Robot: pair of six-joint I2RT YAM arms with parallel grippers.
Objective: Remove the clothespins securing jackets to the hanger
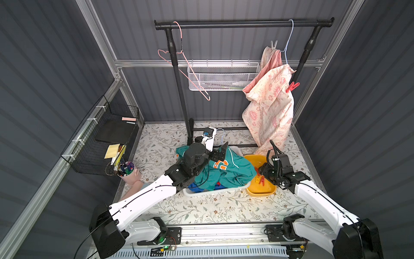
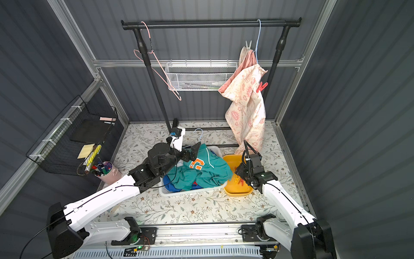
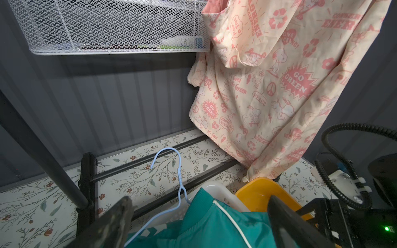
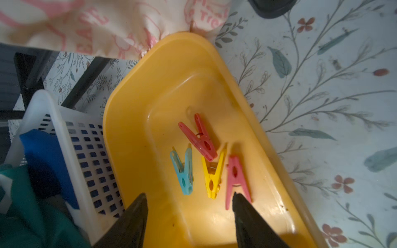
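Observation:
A pink patterned jacket hangs from a hanger at the right of the rail, with a red clothespin at its upper right and a pale clothespin on top. My right gripper is open above the yellow tub; several loose clothespins lie in it, red, pink, blue and yellow, with nothing between my fingers. My left gripper stands open above the teal jacket, which lies heaped in a white basket, empty between its fingers.
One empty pink hanger hangs at the rail's left. A white mesh shelf is on the back wall. A black wire basket is on the left wall. The table front is clear.

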